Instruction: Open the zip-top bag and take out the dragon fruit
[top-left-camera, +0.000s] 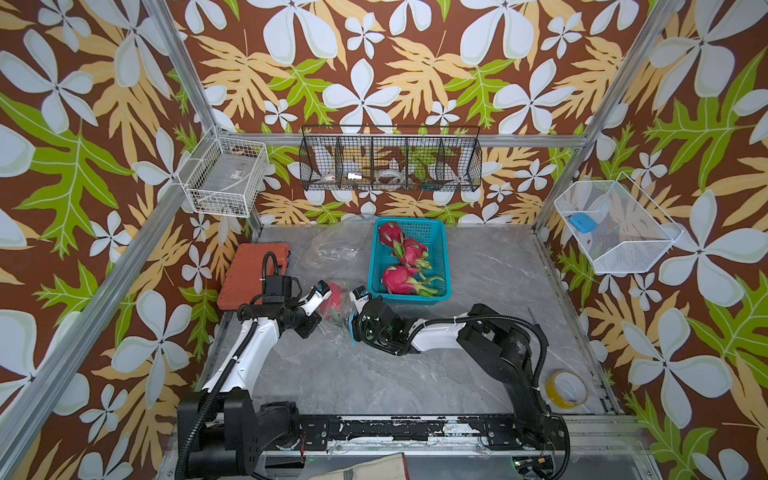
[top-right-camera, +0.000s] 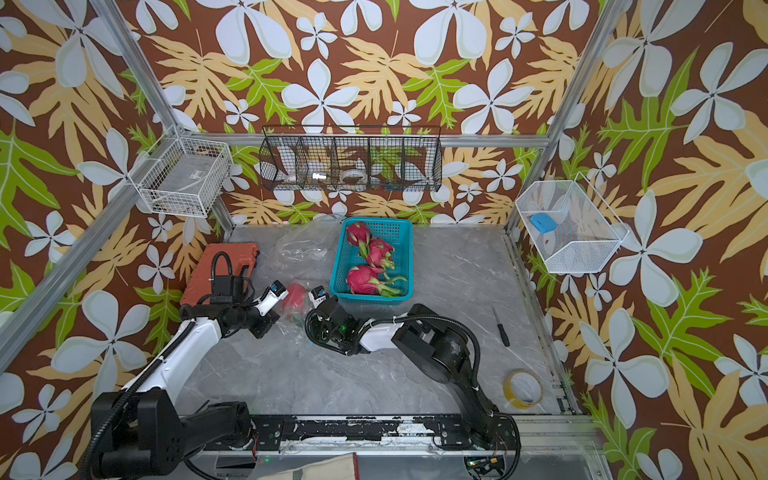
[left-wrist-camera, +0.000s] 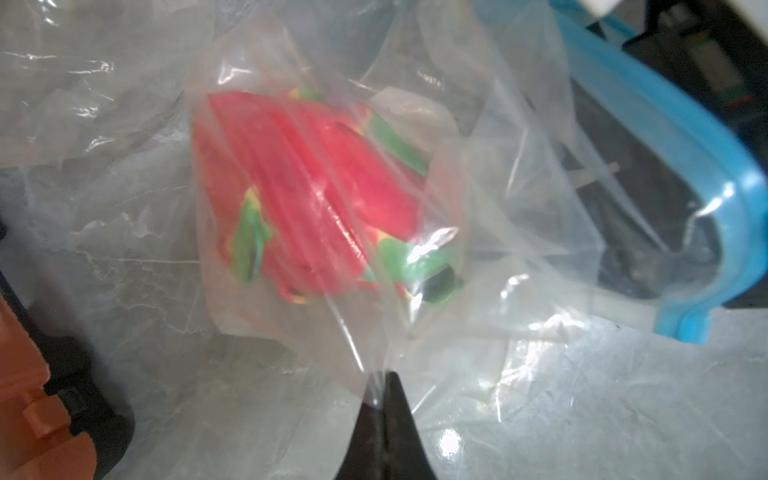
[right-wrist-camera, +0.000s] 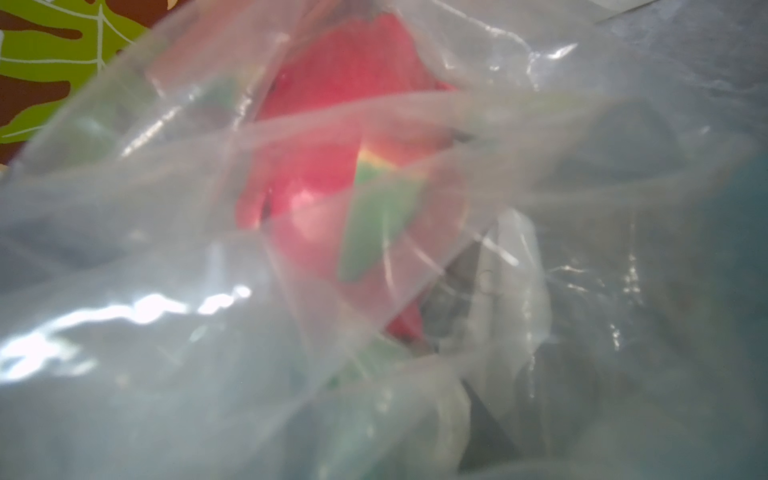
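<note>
A clear zip top bag (left-wrist-camera: 480, 296) with a blue zip edge (left-wrist-camera: 732, 192) lies between both arms, a red dragon fruit (left-wrist-camera: 296, 184) with green tips inside it. My left gripper is shut at the bag's near part, where the film gathers at its fingertips. The right gripper (top-left-camera: 353, 308) sits at the zip end, with the blue edge looped around its front. In the right wrist view, plastic covers much of the picture and the dragon fruit (right-wrist-camera: 344, 176) shows through it. The right fingers are hidden or blurred there, so their opening cannot be told.
A teal basket (top-left-camera: 444, 256) holding several dragon fruits stands just behind the right gripper. An orange box (top-left-camera: 244, 276) lies left of the left gripper, and loose clear plastic (top-left-camera: 336, 244) lies behind. Tape (top-left-camera: 566, 389) and a dark-handled tool (top-right-camera: 503, 332) lie at right.
</note>
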